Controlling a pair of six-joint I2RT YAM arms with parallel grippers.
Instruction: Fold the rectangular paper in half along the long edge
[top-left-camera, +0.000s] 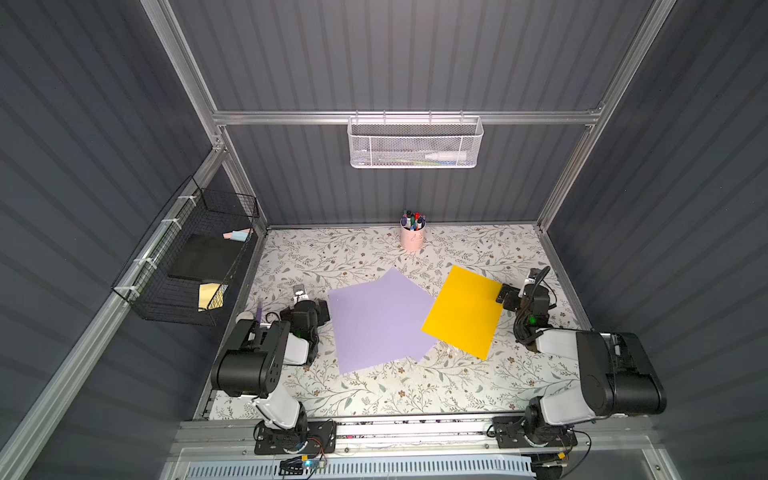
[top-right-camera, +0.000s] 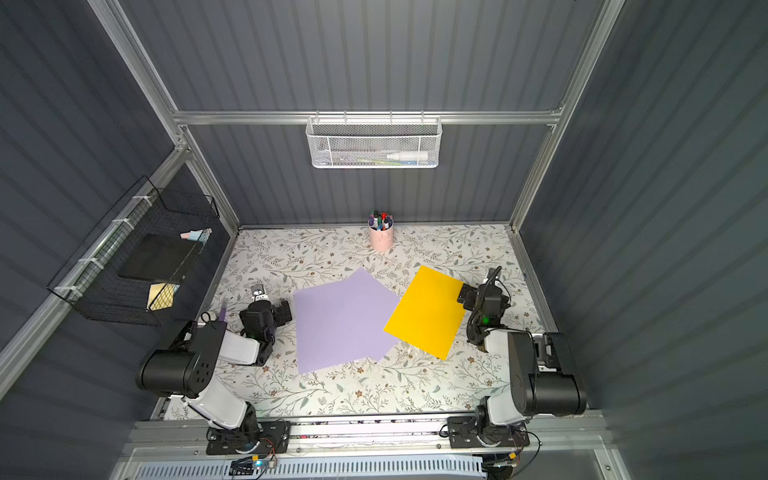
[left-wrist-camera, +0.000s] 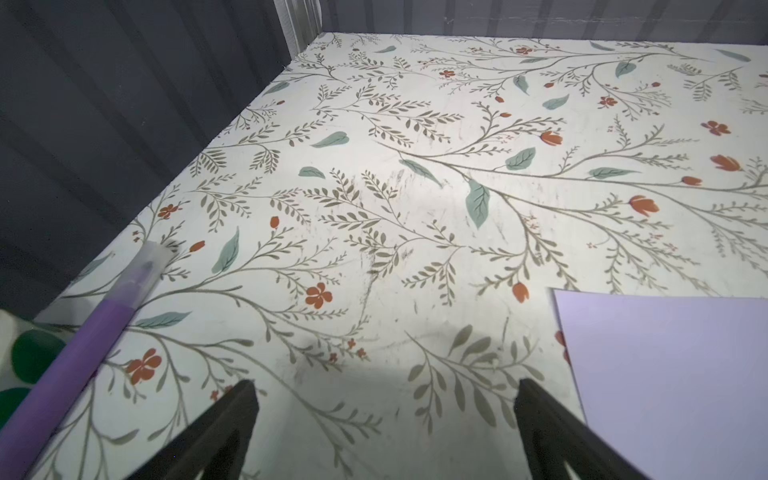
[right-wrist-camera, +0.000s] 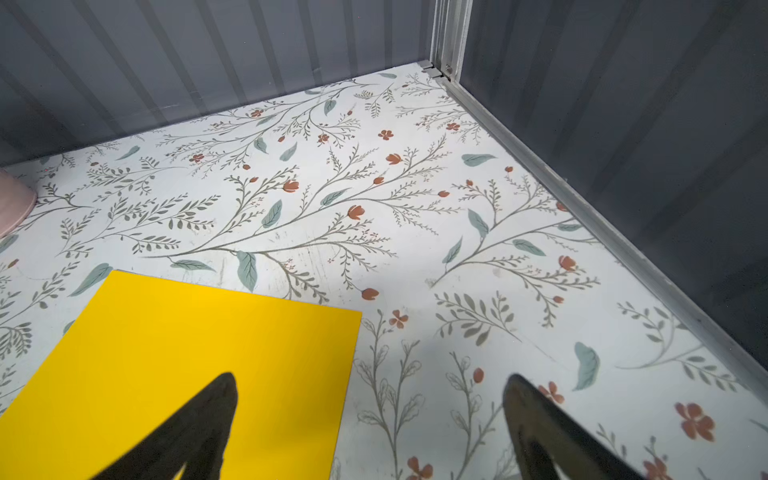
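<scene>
A yellow rectangular sheet (top-left-camera: 464, 312) lies flat on the table, turned at an angle, its left corner over lilac paper (top-left-camera: 376, 324). The lilac paper has an uneven outline that looks like two overlapping sheets; I cannot tell for certain. My right gripper is open above the yellow sheet's right edge, nothing between its fingers. At the lilac paper's left side, my left gripper stands open and empty, with bare patterned table beneath it. The lilac paper's corner (left-wrist-camera: 672, 368) shows at the right of the left wrist view.
A pink pen cup (top-left-camera: 412, 237) stands at the back middle. Left of the left gripper lies a purple tube (left-wrist-camera: 88, 360). A black wire basket (top-left-camera: 192, 264) hangs on the left wall, a white mesh basket (top-left-camera: 415, 144) on the back wall. The table's front strip is clear.
</scene>
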